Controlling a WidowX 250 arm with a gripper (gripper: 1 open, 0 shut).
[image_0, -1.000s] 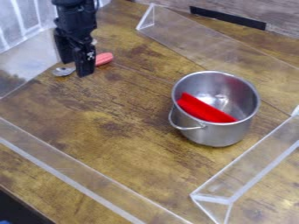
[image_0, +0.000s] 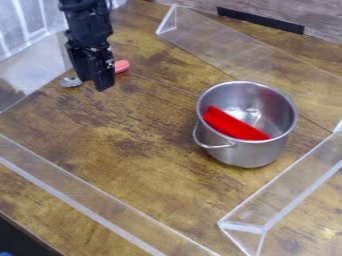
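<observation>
The black gripper (image_0: 102, 78) hangs at the upper left of the table, open, in front of a small silver utensil with a pinkish-red handle (image_0: 120, 67). Its arm partly hides that utensil. On the right stands a steel pot (image_0: 243, 154) with a side handle and a long red object (image_0: 233, 124) inside.
The wooden table (image_0: 114, 170) is clear through the middle and front. Clear plastic barriers run along its left, upper right and lower right edges.
The gripper is now a little right of where it was a second ago. The pot and red object have not moved.
</observation>
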